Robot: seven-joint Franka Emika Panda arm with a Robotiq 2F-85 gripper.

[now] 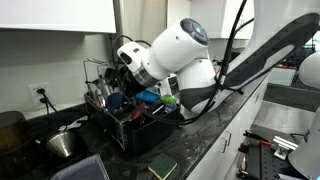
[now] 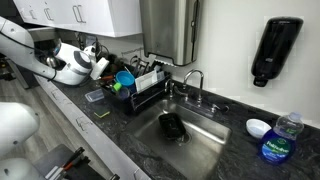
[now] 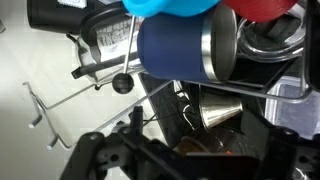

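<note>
My gripper is open over the dish rack, its dark fingers apart at the lower part of the wrist view. A navy cup (image 3: 172, 47) with a silver rim lies in the rack, just ahead of the fingers. Beside it are a light blue dish (image 3: 172, 5) and a red dish (image 3: 262, 8). Nothing shows between the fingers. In the first exterior view the arm (image 1: 165, 52) reaches over the rack (image 1: 150, 132), and the gripper there is partly hidden by its own wrist.
A metal pot (image 1: 64, 144) and a brown pot (image 1: 14, 135) stand left of the rack. A green and yellow sponge (image 1: 162, 165) lies on the counter in front. The sink (image 2: 180, 140) is beyond the rack, with a blue bottle (image 2: 281, 138) at the far right.
</note>
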